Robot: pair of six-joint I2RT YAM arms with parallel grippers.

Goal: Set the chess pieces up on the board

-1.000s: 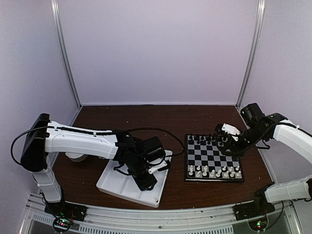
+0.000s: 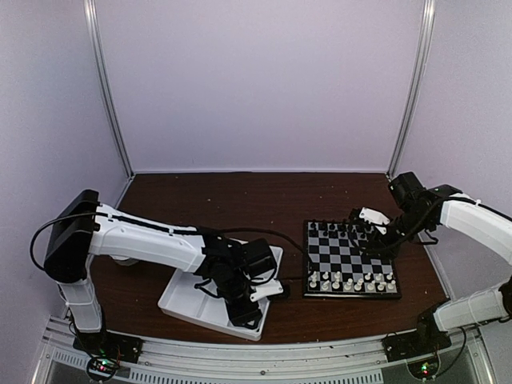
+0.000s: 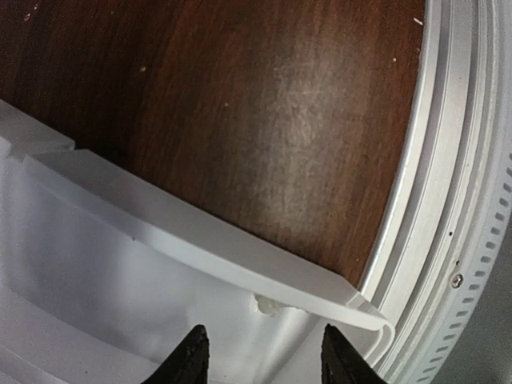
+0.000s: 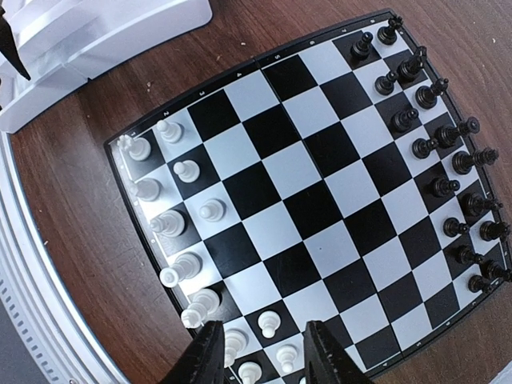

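The chess board [image 2: 340,260] [image 4: 304,200] carries black pieces along its far edge and white pieces [image 4: 180,268] along the near edge in the top view. My left gripper hangs over the front right corner of the white tray [image 2: 184,304] [image 3: 184,232], its fingers apart; I see no chess piece between them. My right gripper is above the board, pointing down, its fingers apart over the white pieces' side in the wrist view, with no piece clearly held.
Brown table [image 2: 208,200] is clear behind the tray. A metal rail [image 3: 424,160] runs along the front edge. A round white object [image 2: 124,261] is partly hidden behind the left arm.
My left arm has moved right and toward the front of the tray. The right arm has shifted only slightly.
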